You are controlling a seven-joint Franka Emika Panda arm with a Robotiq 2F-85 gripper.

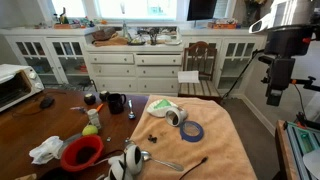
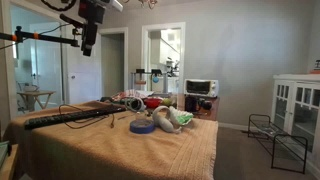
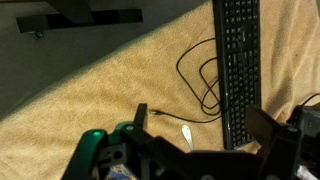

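My gripper hangs open above the table edge, its dark fingers spread along the bottom of the wrist view with nothing between them. A black keyboard lies on the tan cloth, with a thin black cable looped beside it. The bowl of a small metal spoon shows between the fingers, well below them. At the right of exterior view 1 the arm is held high, clear of the table. Exterior view 2 shows the gripper up at the left, above the keyboard.
Farther along the table are a blue tape roll, a tipped metal cup, a red bowl, a black mug and a green fruit. The cloth's front right is mostly bare.
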